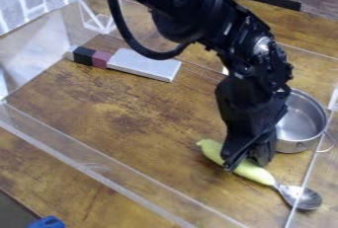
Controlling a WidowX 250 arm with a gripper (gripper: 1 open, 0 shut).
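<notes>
My black gripper (240, 153) points down at the right side of the wooden table, low over a pale yellow-green elongated object (211, 151). Its fingertips are at that object, and whether they are open or shut is hard to see. A metal spoon (302, 197) lies at the object's right end, near the front right. A steel pot (305, 120) stands just behind and right of the gripper, partly hidden by it.
A white block with a dark, pink-banded end (142, 65) lies at the back left. Clear plastic walls border the work area. A blue item (46, 222) sits at the bottom left corner. The left and middle of the table (106, 123) are otherwise clear.
</notes>
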